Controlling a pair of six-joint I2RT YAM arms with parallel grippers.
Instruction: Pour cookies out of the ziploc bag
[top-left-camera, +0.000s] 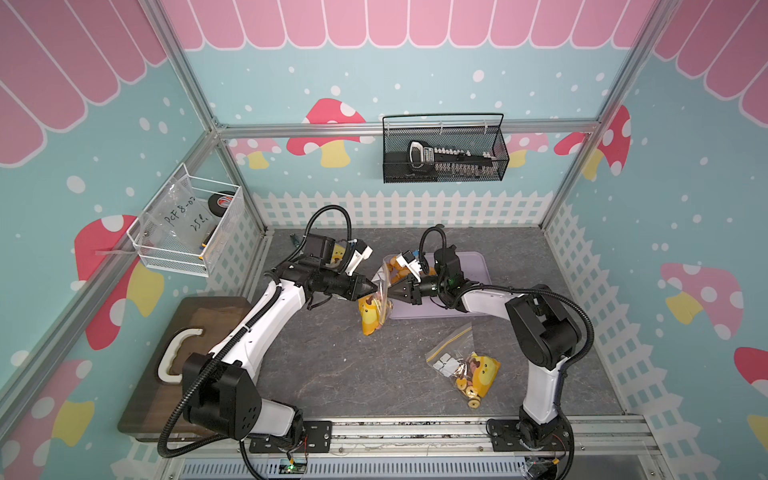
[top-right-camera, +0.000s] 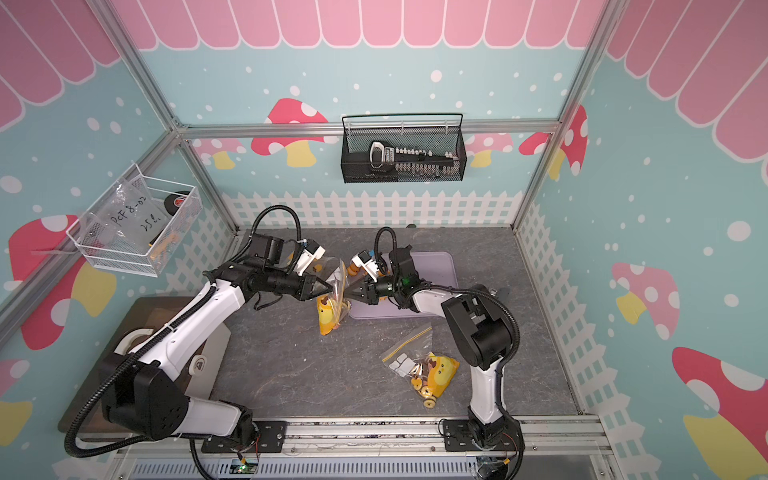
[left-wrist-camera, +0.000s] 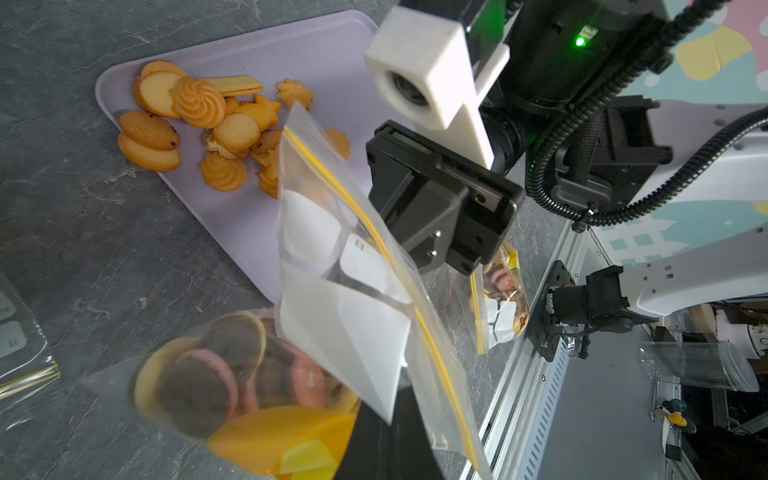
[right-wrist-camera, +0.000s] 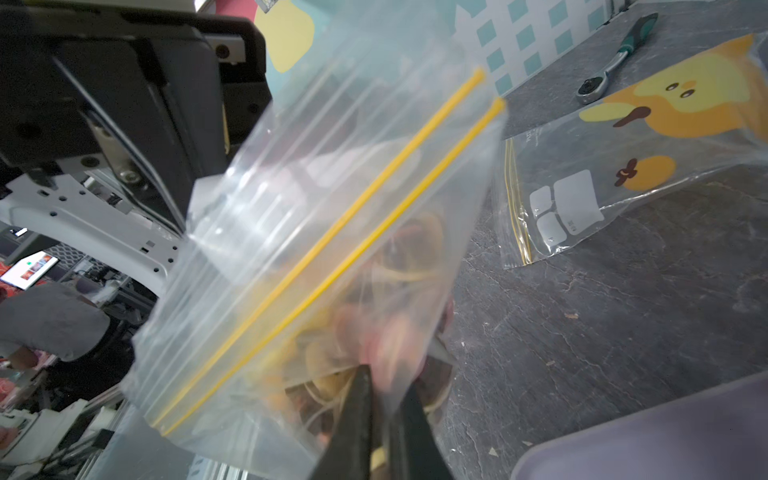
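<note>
A clear ziploc bag (left-wrist-camera: 432, 360) with a yellow zip strip hangs from my left gripper, which is shut on its film near the white labels. Pink and dark round cookies (left-wrist-camera: 224, 372) sit low in the bag, above its yellow printed end (left-wrist-camera: 280, 436). In the right wrist view two yellow zip lines cross the bag (right-wrist-camera: 320, 264) at a slant. My right gripper is at the bag's zip side, its fingers a little apart; whether film lies between them is unclear. Behind it lies the lilac tray (left-wrist-camera: 240, 240) with pale cookies (left-wrist-camera: 228, 132).
A second filled bag (top-left-camera: 464, 368) lies at the front right. Another bag (right-wrist-camera: 632, 144), seemingly flat, lies at the back left beside a green-handled tool (right-wrist-camera: 620, 60). A box with a dark lid and a white handle (top-left-camera: 216, 320) stands at the left. The front middle is clear.
</note>
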